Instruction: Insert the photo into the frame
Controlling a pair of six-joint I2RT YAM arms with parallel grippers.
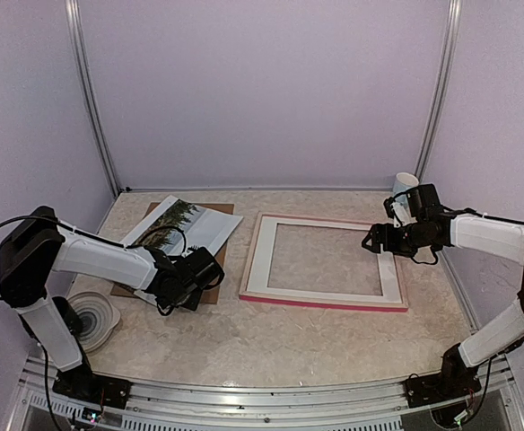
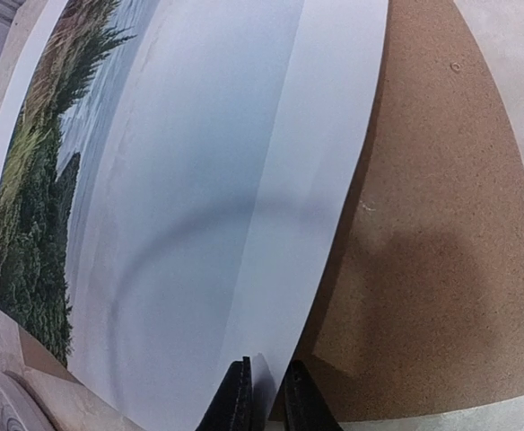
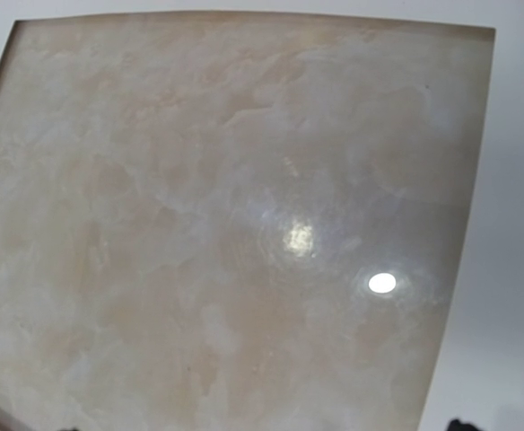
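Note:
The photo [image 1: 204, 229], a white sheet with trees and sea, lies on a brown board [image 2: 441, 269] at the left, its right edge lifted slightly off it. My left gripper is at the photo's near edge, fingers parted on either side of that edge; whether they touch it is unclear. The pink-edged frame [image 1: 323, 304] with a white mat [image 3: 504, 197] lies at the centre right. My right gripper [image 1: 375, 241] is above the frame's right side; in the right wrist view only dark tips show at the bottom, so its opening is unclear.
A round grey lid-like object [image 1: 94, 319] lies at the near left. A white cup [image 1: 406, 182] stands at the back right behind my right arm. The front middle of the table is clear.

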